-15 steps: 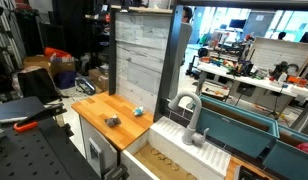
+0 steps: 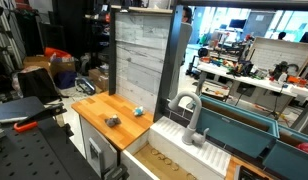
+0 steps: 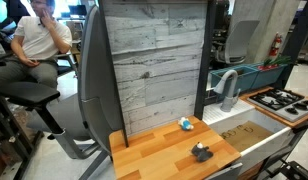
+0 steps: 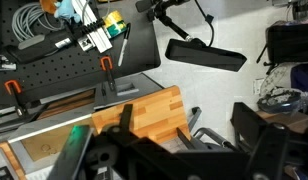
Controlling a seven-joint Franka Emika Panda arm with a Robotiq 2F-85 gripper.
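In the wrist view my gripper is open, its dark fingers wide apart with nothing seen between them. Beyond them lies the wooden counter (image 4: 159, 112). On that counter, a small blue-and-white object (image 2: 138, 111) sits toward the faucet side, and a small grey object (image 2: 113, 120) lies nearer the front edge. The second exterior view also shows the blue-and-white object (image 3: 185, 124) and the grey object (image 3: 201, 152), apart from each other. Neither can be made out in the wrist view. Exterior view 1 does not show the gripper.
A grey faucet (image 2: 192, 115) rises beside the counter, near an open drawer (image 3: 247, 138). Behind the counter stands a whitewashed plank panel (image 3: 159, 65). A black table (image 4: 69, 75) holds cables and tools. A person (image 3: 39, 45) sits at the far left.
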